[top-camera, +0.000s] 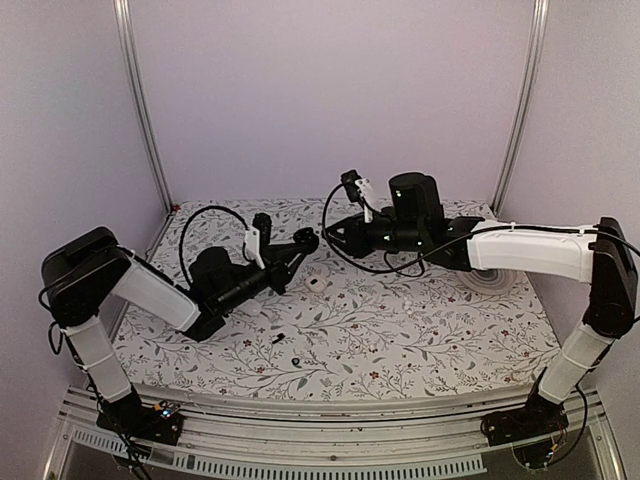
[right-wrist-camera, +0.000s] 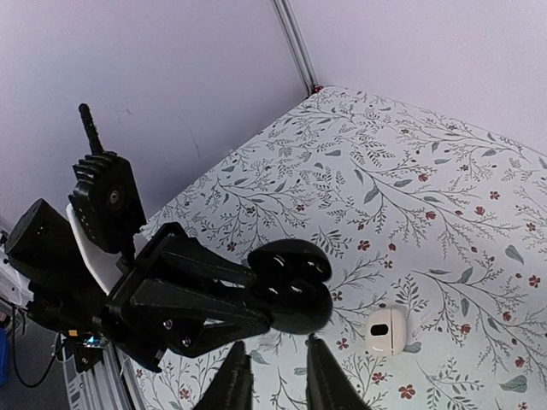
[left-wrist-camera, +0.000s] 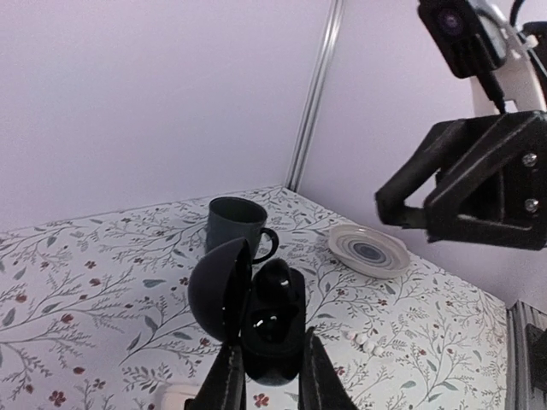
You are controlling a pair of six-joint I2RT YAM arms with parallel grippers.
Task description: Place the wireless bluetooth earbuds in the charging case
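Observation:
The black charging case (left-wrist-camera: 221, 290), lid raised, is held in my left gripper (top-camera: 300, 247), seen in all three views; its inner part shows dark rounded shapes, too dark to tell whether earbuds sit in it. My right gripper (top-camera: 338, 234) is a short way right of the case; in the right wrist view its fingertips stand part open with nothing visible between them.
A white case (right-wrist-camera: 385, 333) lies on the patterned table. A dark mug (left-wrist-camera: 231, 226) and a pale dish (left-wrist-camera: 368, 252) stand toward the back right. Small white pieces (left-wrist-camera: 366, 340) lie nearby. Small dark items (top-camera: 278, 338) lie at the front.

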